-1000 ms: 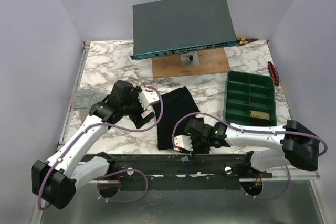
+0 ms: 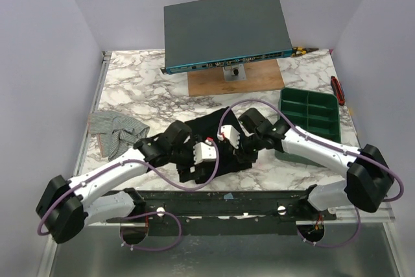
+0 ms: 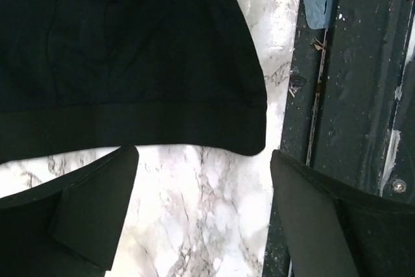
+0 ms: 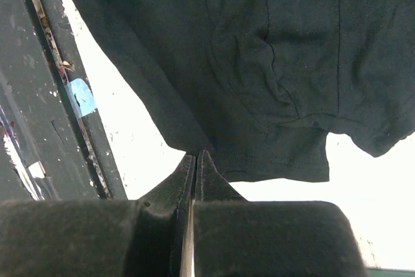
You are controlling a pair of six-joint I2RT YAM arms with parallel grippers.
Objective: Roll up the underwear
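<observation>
The black underwear lies spread on the marble top, its middle partly hidden by both arms. My left gripper is open, its fingers over bare marble just beside a straight band and corner of the cloth. My right gripper is shut at the edge of the garment; whether any fabric is between its fingertips I cannot tell.
A striped cloth lies on the left, a green compartment box on the right. A wooden board with a large overhanging panel is at the back. The dark front rail borders the marble.
My left gripper has moved right and toward the front edge over the underwear. My right gripper has moved back from the front edge, toward the middle of the garment.
</observation>
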